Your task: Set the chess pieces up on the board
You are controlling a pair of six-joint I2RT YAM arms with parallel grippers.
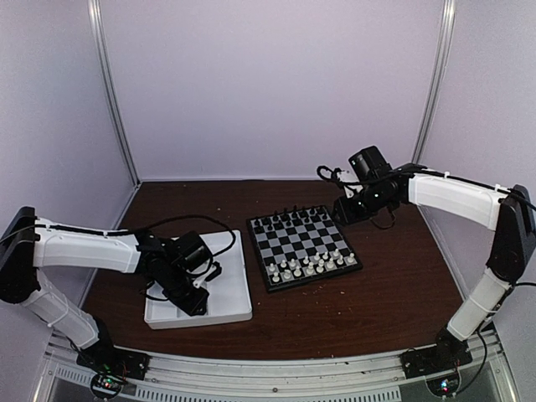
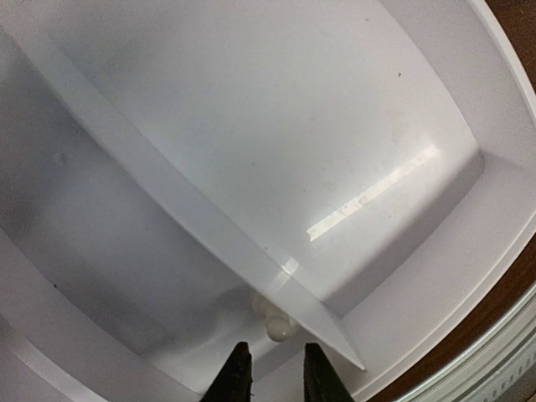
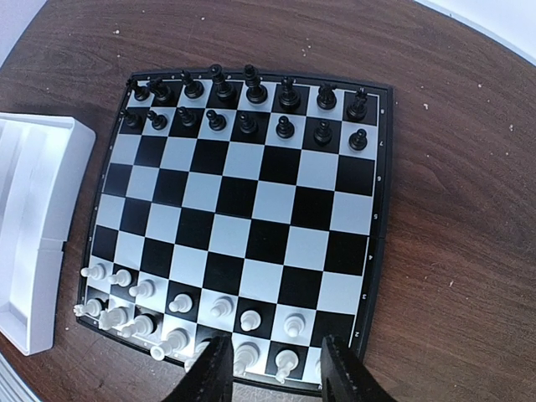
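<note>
A white piece (image 2: 277, 325) lies in the white tray (image 2: 209, 209), beside its divider at the near end. Just short of it is my left gripper, fingers apart with nothing between them; in the top view it is low over the tray. The chessboard (image 3: 268, 197) carries black pieces (image 3: 289, 95) along the far rows and white pieces (image 3: 249, 321) along the near rows. My right gripper hangs open above the board's near right part, its fingertips at the bottom of the right wrist view.
The tray's other visible compartment is empty. Bare wooden table (image 1: 402, 285) lies right of the board and in front of it. Pale walls surround the table at the back and sides.
</note>
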